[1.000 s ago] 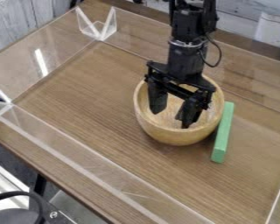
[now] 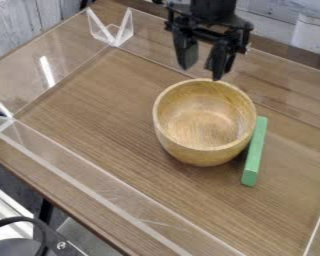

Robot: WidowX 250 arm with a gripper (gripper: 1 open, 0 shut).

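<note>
A wooden bowl [image 2: 203,118] sits on the wooden table [image 2: 83,140], empty inside as far as I can see. My dark gripper [image 2: 202,58] hangs above and behind the bowl, near the top of the view, apart from it. Its two fingers point down with a gap between them, and I see nothing held there. A green bar [image 2: 254,150] lies on the table just right of the bowl.
A clear angular object [image 2: 112,28] stands at the back left. The left and front of the table are clear. A black cable and hardware are at the bottom left corner, beside the table's edge.
My gripper has risen out of the bowl and moved back toward the top of the view. The bowl and green bar stay about where they were.
</note>
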